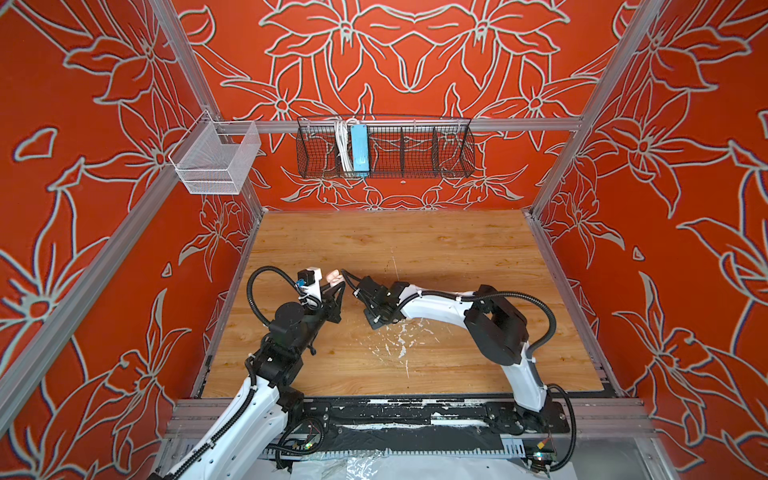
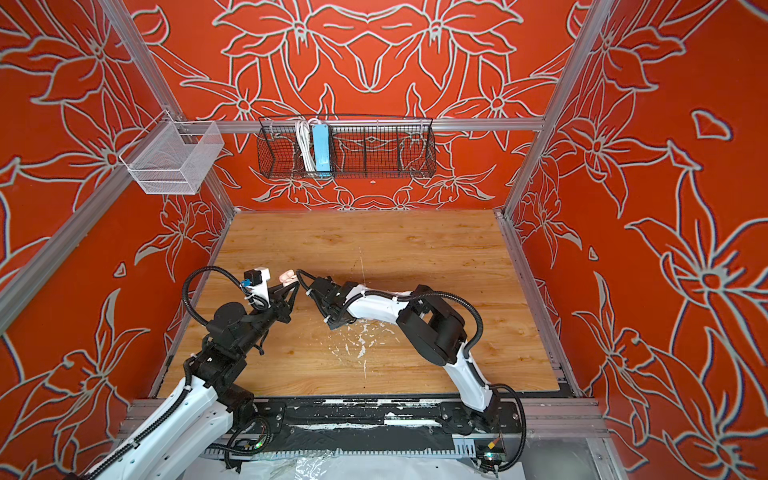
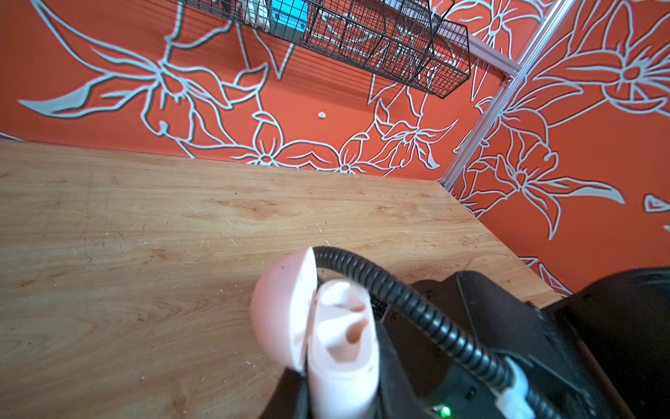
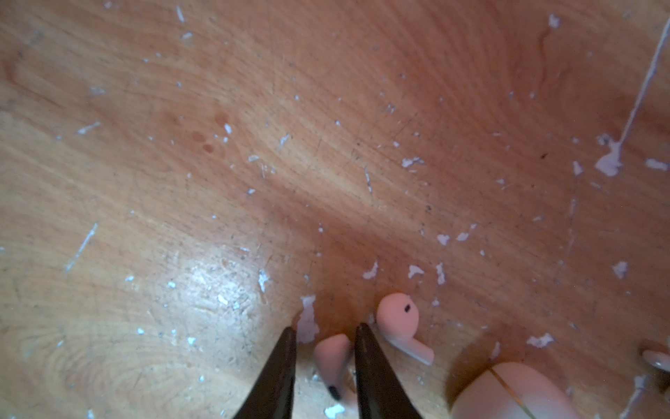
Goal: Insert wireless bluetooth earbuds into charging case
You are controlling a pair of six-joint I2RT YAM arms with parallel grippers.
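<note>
My left gripper (image 1: 336, 289) is shut on the pink charging case (image 3: 345, 328), raised over the table's left half. Its lid (image 3: 282, 307) stands open to the left, and both slots facing the camera look empty. In the right wrist view, my right gripper points down, part open. One pink earbud (image 4: 331, 354) sits between its fingertips, with a narrow gap on the left; contact on the right is too blurred to tell. A second earbud (image 4: 397, 315) lies on the wood just right of the fingers. In both top views, the right fingertips and the earbuds are hidden.
A rounded pink object with a seam (image 4: 513, 394) shows at the right wrist view's lower edge; I cannot tell whether it is the case. My two hands are close together. The table's back (image 1: 448, 240) is clear. A wire basket (image 1: 416, 152) hangs on the rear wall.
</note>
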